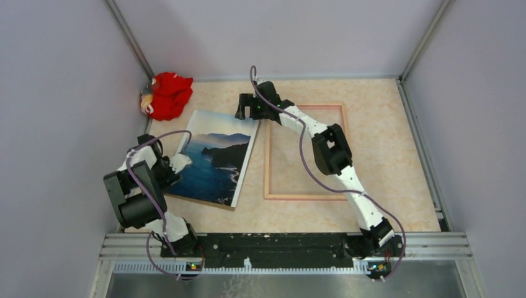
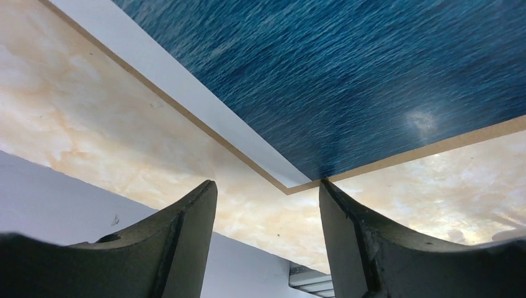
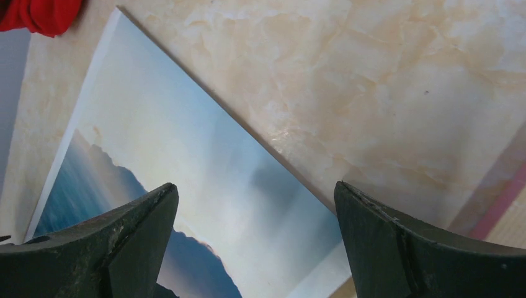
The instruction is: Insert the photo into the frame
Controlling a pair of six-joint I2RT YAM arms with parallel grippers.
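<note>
The photo (image 1: 217, 161), a coastal seascape with white margins on a brown backing, lies on the table left of the empty wooden frame (image 1: 267, 161). My left gripper is at a corner of the photo, its fingers apart with nothing held between them; the right finger touches or nearly touches the backing's edge. My right gripper is at the photo's pale sky end, open, with the right finger over or against the photo's edge.
A red cloth bundle (image 1: 170, 93) lies at the back left. The table (image 1: 391, 155) is clear right of the frame. Walls stand close on both sides and behind.
</note>
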